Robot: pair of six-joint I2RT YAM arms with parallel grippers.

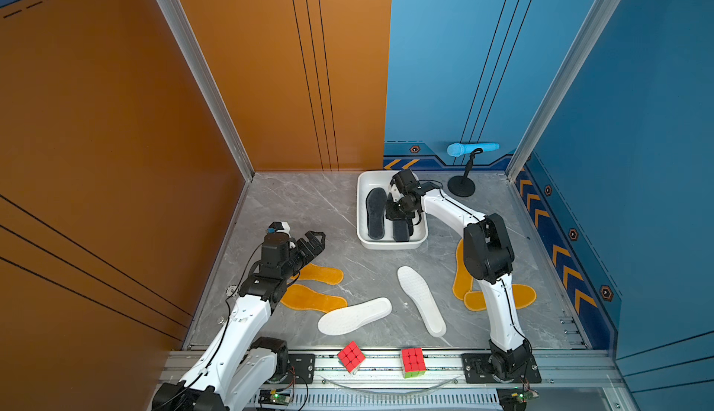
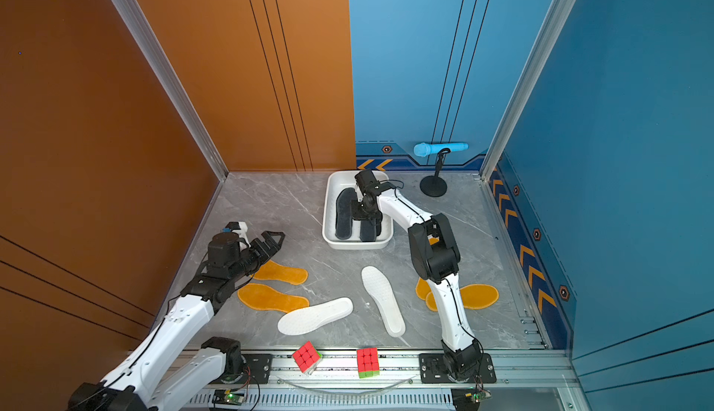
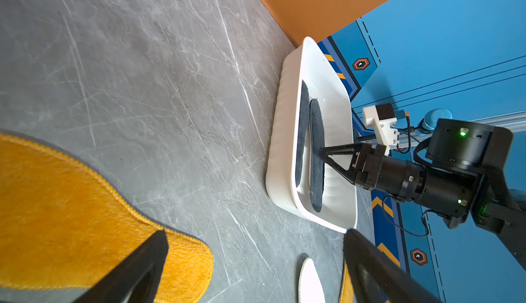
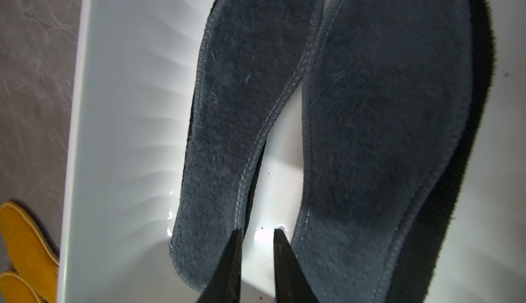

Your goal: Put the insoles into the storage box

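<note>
Two dark grey insoles (image 4: 246, 83) lie side by side in the white storage box (image 1: 392, 246). My right gripper is inside the box, low over the insoles. Its fingers stand a small gap apart, with bare white box floor showing between them. Over the left side of the table hangs my left gripper, open and empty, near two orange insoles (image 1: 316, 298). Two white insoles, one lying left (image 1: 354, 316) and one right (image 1: 421, 301), rest at the front middle. Two more orange insoles (image 1: 520, 296) overlap near the right arm, which partly covers them.
Behind and right of the box, a blue microphone (image 1: 473, 148) sits on a black stand (image 1: 461, 185). Two cubes, one tilted (image 1: 351, 356) and one straight (image 1: 412, 361), lie along the front rail. Bare tabletop (image 1: 305, 199) stretches left of the box.
</note>
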